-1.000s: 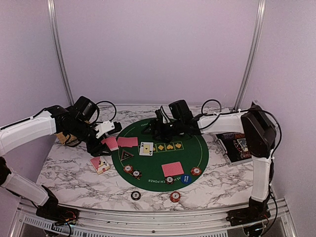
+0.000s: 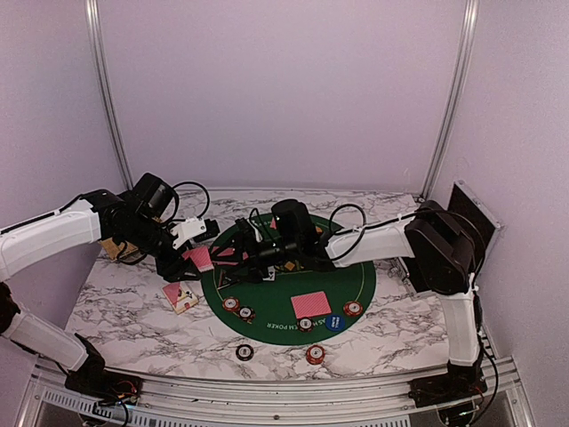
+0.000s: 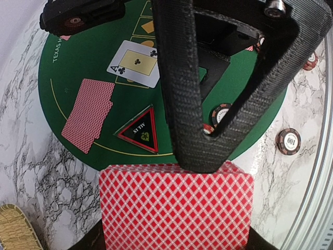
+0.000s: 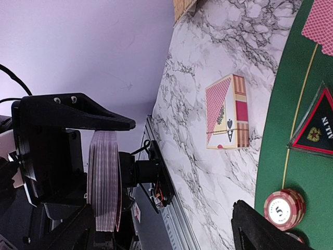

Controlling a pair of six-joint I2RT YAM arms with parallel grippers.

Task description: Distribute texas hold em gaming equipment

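Observation:
A deck of red-backed cards (image 3: 174, 208) is gripped by my left gripper (image 2: 187, 260), held up at the mat's left edge. In the right wrist view the deck (image 4: 104, 179) appears edge-on. My right gripper (image 2: 233, 267) reaches over the mat's left part, open and empty, one of its black fingers (image 3: 190, 125) showing close to the deck. On the green poker mat (image 2: 276, 311) lie an ace of clubs (image 3: 125, 54), fanned face-down cards (image 3: 86, 117), a black ALL IN triangle (image 3: 140, 130) and another face-down set (image 2: 310, 305).
A card box (image 4: 227, 112) lies on the marble left of the mat. Several chips are around the mat's front, among them a black one (image 2: 244, 352) and a red one (image 2: 315, 355). A wicker basket (image 3: 18, 226) sits at the back left.
My right arm has swung left and nearer from the mat's middle, toward the held deck, and now covers much of the ace and the triangle from above. The left arm has stayed still.

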